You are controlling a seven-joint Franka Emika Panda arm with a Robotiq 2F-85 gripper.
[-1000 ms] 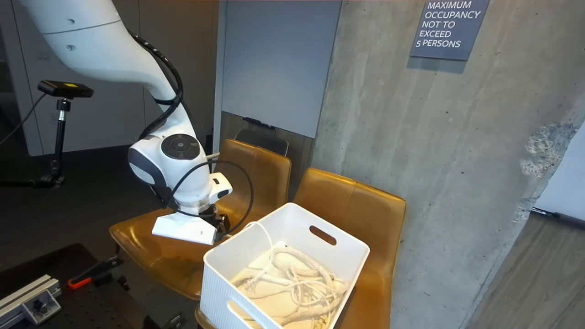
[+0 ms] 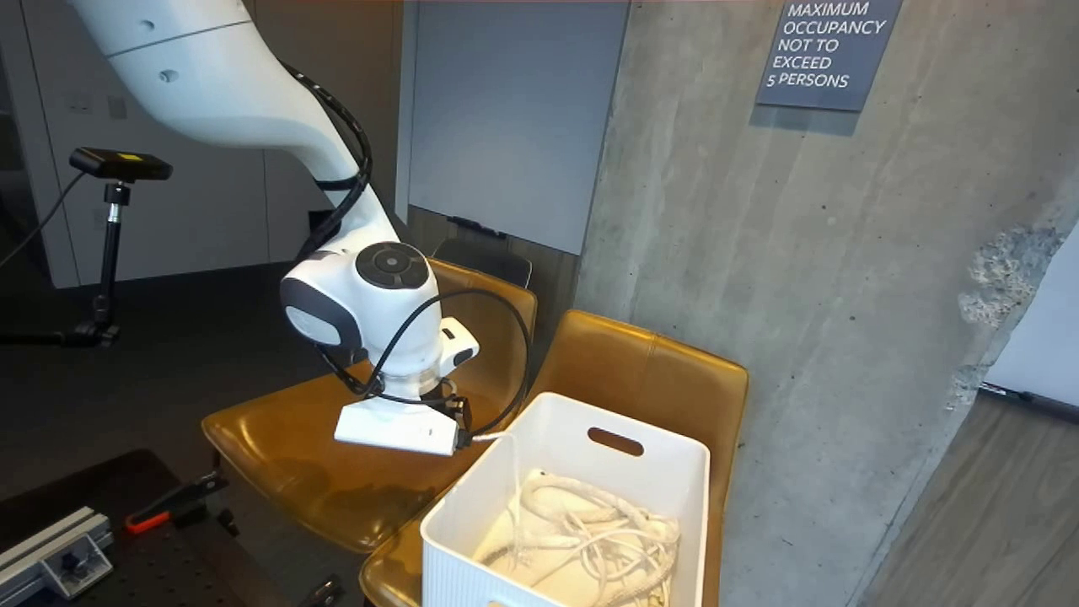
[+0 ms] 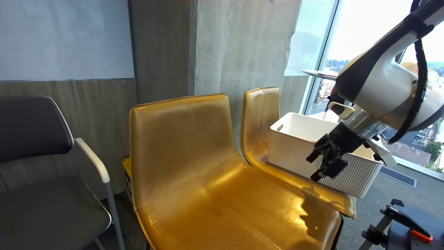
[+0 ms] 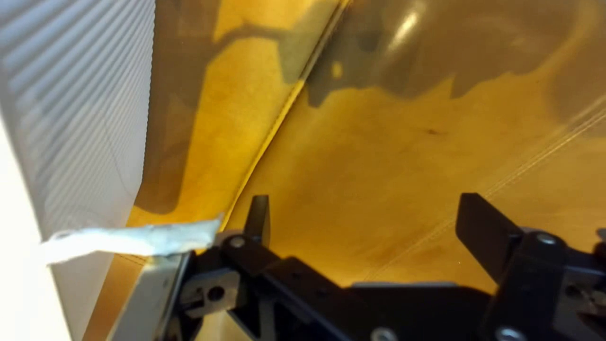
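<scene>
A white ribbed bin point(image 2: 566, 406) sits on the right-hand tan chair, with a coil of pale rope point(image 2: 597, 536) inside. One pale rope end point(image 2: 492, 436) lies over the bin's left rim beside the gripper. My gripper point(image 3: 313, 168) is just outside the bin's side wall, pointing down toward the tan seats. In the wrist view the gripper is open, its fingers wide apart with nothing between them. There, a pale strip point(image 4: 142, 238), apparently that rope end, lies outside the left finger, seemingly touching or very close to it.
Two tan chairs point(image 3: 183, 150) stand side by side; the left seat is empty. A dark chair point(image 3: 37, 200) is farther left. The concrete wall point(image 2: 870, 354) rises behind the bin. A dark table with a red-handled clamp point(image 2: 152, 521) is at the front left.
The arm has moved to the right. The bin has shifted and turned, also rightward. The rope that arched above the rim now lies lower, across it.
</scene>
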